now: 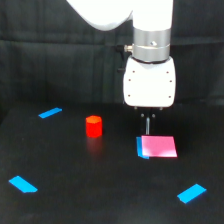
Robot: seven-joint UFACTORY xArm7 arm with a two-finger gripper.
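Note:
My gripper (147, 128) hangs below the white hand in the upper right half of the camera view. Its thin dark fingers point downward, and I cannot tell whether they are open or shut. Just below them lies a pink square (159, 147) on the dark table. A strip of blue (140, 147) shows along the square's left side; how far it runs beneath the pink is hidden. To the left stands a red block (93, 127), apart from the gripper.
Flat blue strips lie on the dark table (100, 185): a far-left strip (50, 113), a near-left strip (22, 184) and a near-right strip (191, 193). The front middle is bare. A dark curtain (50, 70) hangs behind.

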